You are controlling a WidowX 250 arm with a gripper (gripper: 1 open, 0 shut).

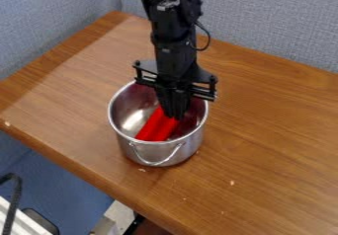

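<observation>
A steel pot [158, 152] with a wire handle stands on the wooden table. Inside it lies a red elongated object [156, 126]. My black gripper [169, 107] points down into the pot over the red object's upper end. Its fingertips are dark and partly hidden, so whether they touch or hold the object cannot be told.
The wooden table [264, 160] is bare to the right and back left of the pot. Its front left edge borders a blue area with a black cable. Blue-grey padded walls stand behind.
</observation>
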